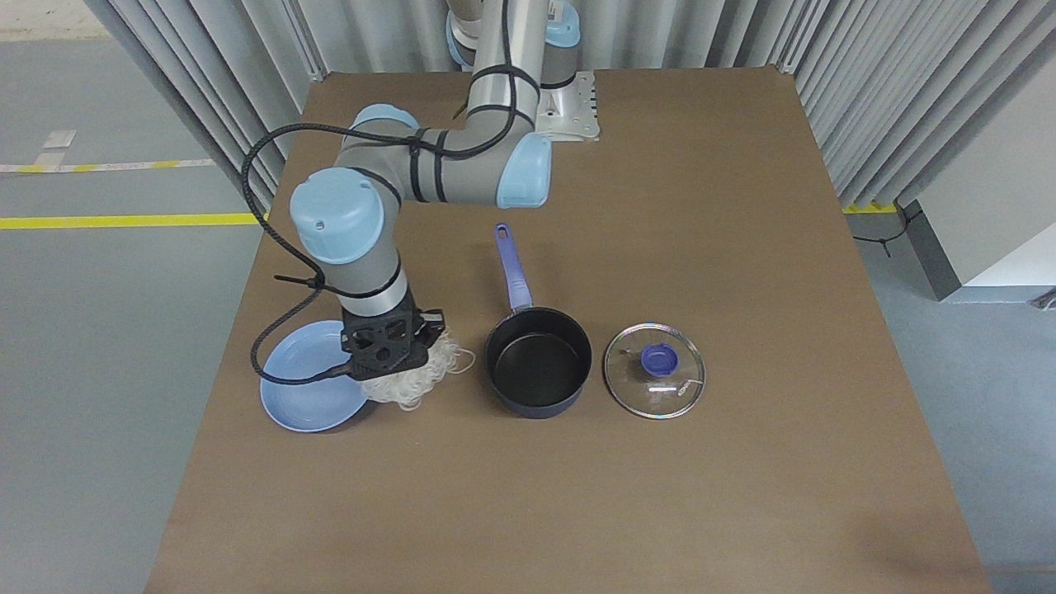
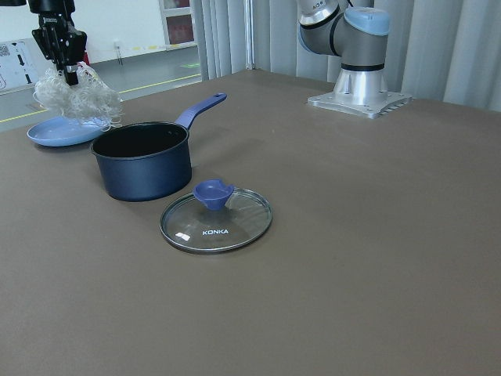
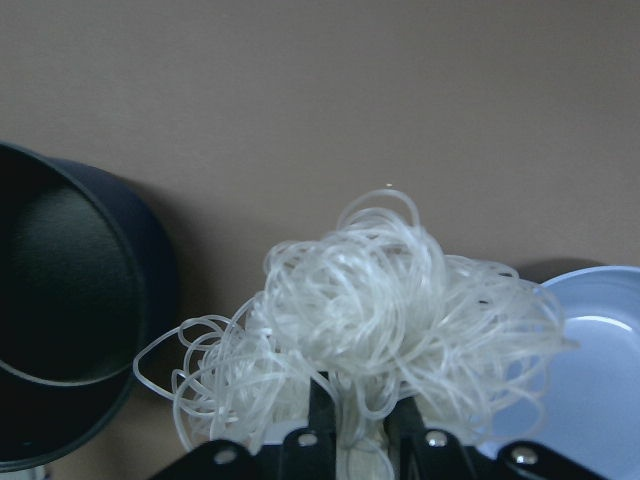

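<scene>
My gripper is shut on a tangled bundle of white noodle-like strands (image 3: 360, 300), held raised between the light blue plate (image 1: 308, 406) and the dark blue saucepan (image 1: 536, 371). In the wrist view the pan (image 3: 70, 280) is left of the bundle and the plate (image 3: 590, 380) right, partly behind the strands. The pan's long handle (image 2: 205, 106) points toward the arm's base. The glass lid (image 1: 634, 391) with its blue knob (image 1: 659, 360) lies on the table right of the pan.
The brown table (image 1: 792, 445) is clear in front and to the right. The arm's base (image 2: 360, 102) stands at the back, before a grey curtain.
</scene>
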